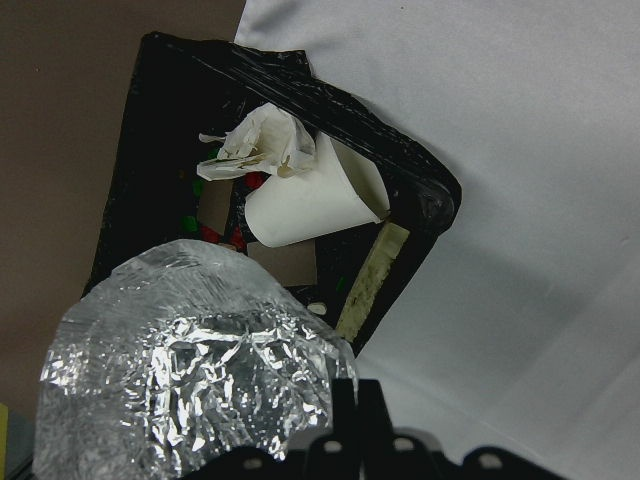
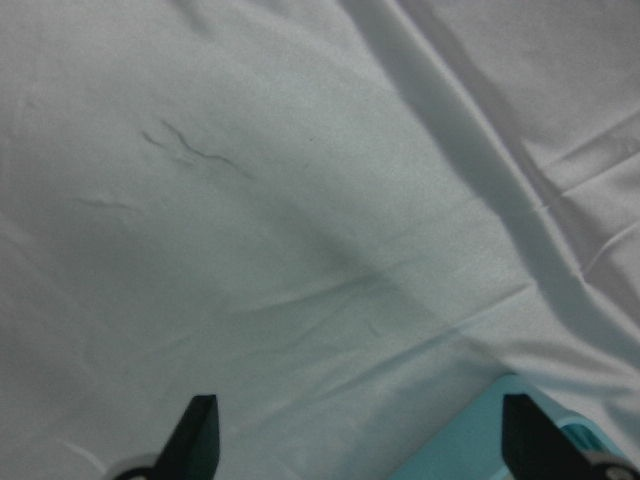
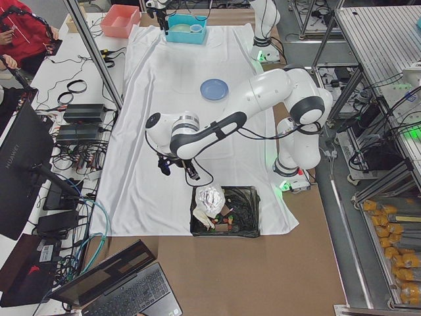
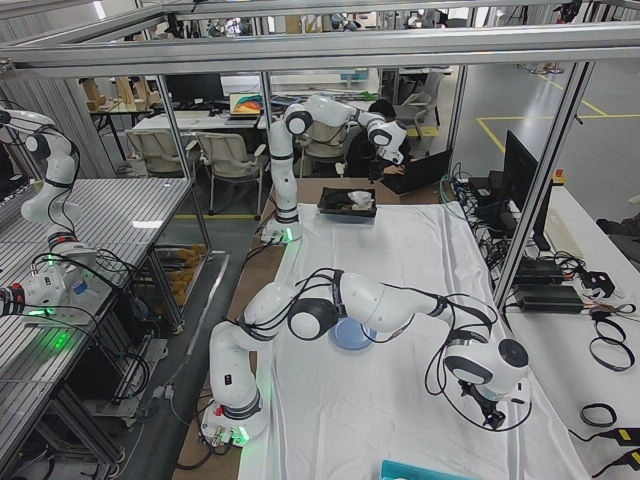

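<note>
My left gripper (image 3: 187,168) hangs over a crumpled clear-and-silver film item (image 3: 210,197), shut on its edge; in the left wrist view the film (image 1: 190,370) is above a black-lined bin (image 1: 140,150). The bin holds a white paper cup (image 1: 300,200), crumpled paper (image 1: 260,145), a pale strip (image 1: 372,280) and small scraps. At the far end my right gripper stands open over the white cloth, beside a light-blue bin (image 2: 460,440).
A blue plate (image 3: 214,89) lies mid-cloth. A pink bin (image 3: 120,20) stands at the far left. The left side holds cables, electronics, a monitor and a laptop (image 3: 125,289). The white cloth is otherwise largely clear.
</note>
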